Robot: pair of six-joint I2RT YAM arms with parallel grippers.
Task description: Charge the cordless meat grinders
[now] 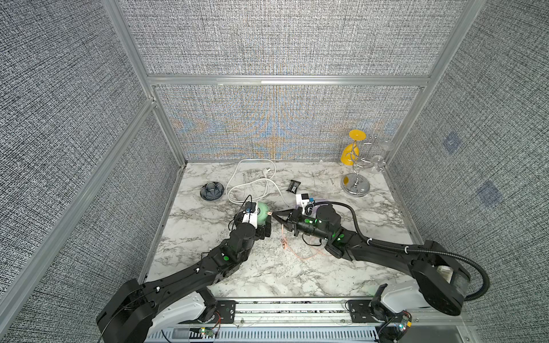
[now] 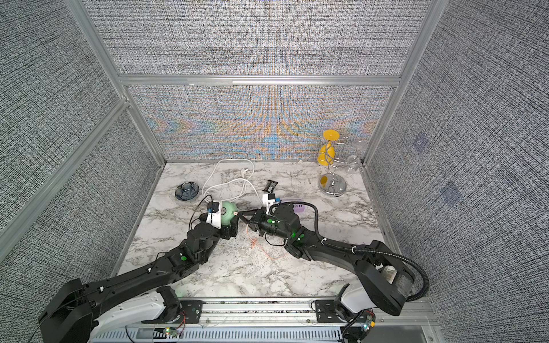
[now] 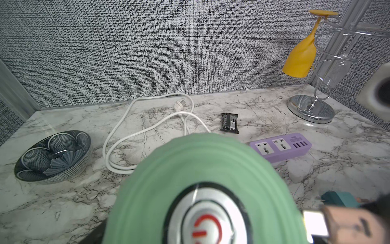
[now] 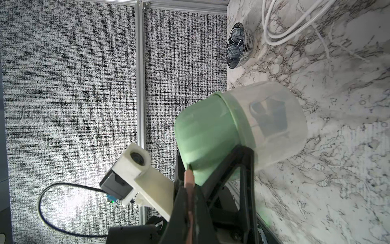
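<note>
The grinder, with a green top [image 3: 211, 170] and a clear bowl [image 4: 276, 122], is tilted above the table. Around its top, my left gripper [image 1: 255, 220] has its black fingers [image 4: 241, 158] on either side; they are holding it. My right gripper [image 1: 275, 213] is shut on the pink plug [image 3: 351, 227] of a charging cable [image 1: 284, 243]. Between plug and green side a bright metal tip [image 3: 314, 223] shows in the left wrist view. In the right wrist view the plug's end meets the side of the top; whether it sits in a port I cannot tell.
Behind the grinder lie a purple power strip [image 3: 280, 147], a black packet [image 3: 230, 122] and a looped white cord [image 3: 121, 140]. A patterned bowl [image 3: 54, 156] stands left, a glass rack [image 3: 310, 109] with a yellow goblet [image 3: 301, 57] back right. The front table is mostly clear.
</note>
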